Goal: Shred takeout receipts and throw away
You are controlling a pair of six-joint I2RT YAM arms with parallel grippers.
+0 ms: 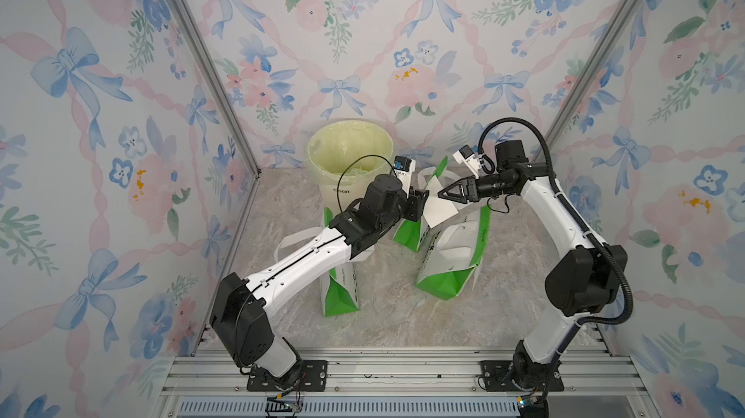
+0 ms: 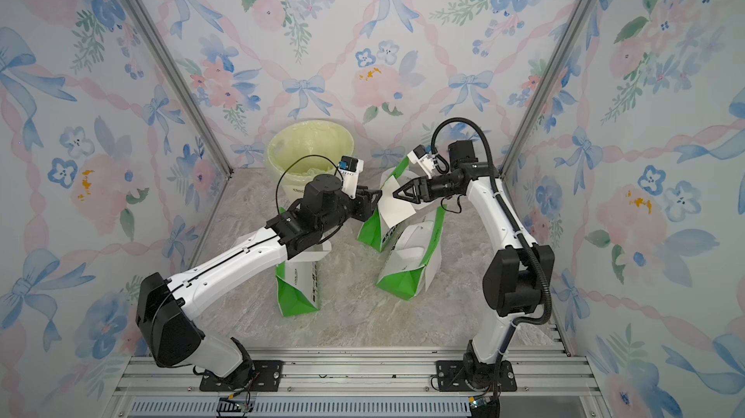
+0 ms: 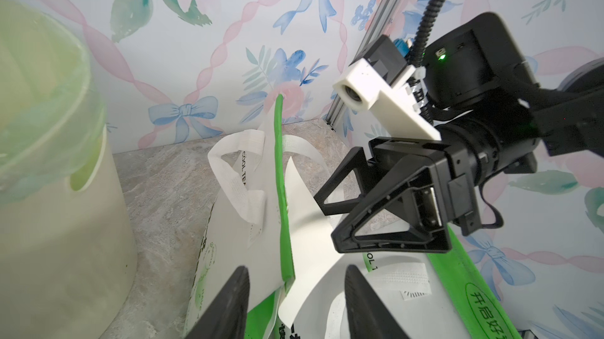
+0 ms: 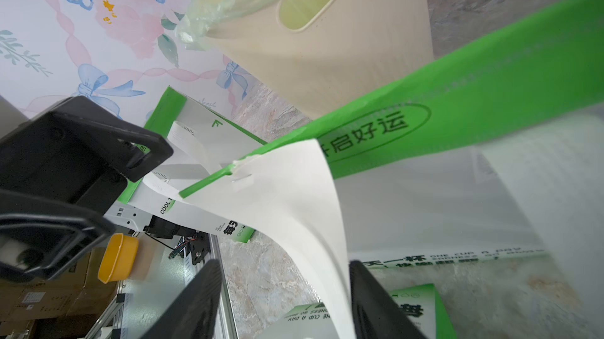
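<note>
Behind the grippers, a green-and-white takeout bag (image 3: 239,232) stands upright; a white paper slip (image 1: 436,204) hangs at its top edge. My right gripper is at that slip, coming from the right; in the right wrist view the slip (image 4: 295,200) curves down between its blurred, part-open fingers. My left gripper is open, low in front of the same bag and facing my right gripper. The cream bin (image 1: 349,181) with a pale liner stands at the back left.
Another bag (image 1: 450,270) lies front right, and one (image 1: 341,293) front left under my left arm. Bare marble table (image 1: 388,309) shows between them and at the far right edge. Floral walls enclose the space.
</note>
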